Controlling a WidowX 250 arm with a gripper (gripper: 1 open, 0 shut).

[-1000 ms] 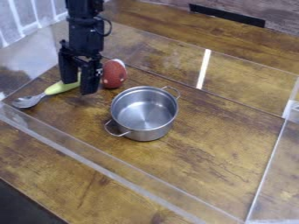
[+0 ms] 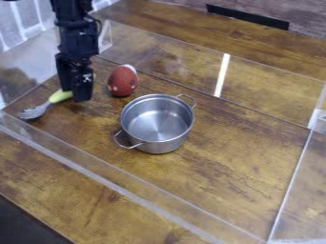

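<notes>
My black gripper [image 2: 74, 88] is open, lowered at the left of the work area, over a yellow-green object [image 2: 59, 96] that it partly hides. The yellow-green object is the handle of a silver spoon [image 2: 34, 111], whose bowl points toward the front left. To the gripper's right sits a red, egg-shaped object [image 2: 122, 83] with some white on it. A steel pot [image 2: 158, 124] with two handles stands near the middle of the wooden surface.
Clear plastic walls [image 2: 300, 172] border the area on several sides. The wood to the right of the pot is bare.
The gripper has moved left, away from the red object and over the yellow-green one. The pot and red object are where they were.
</notes>
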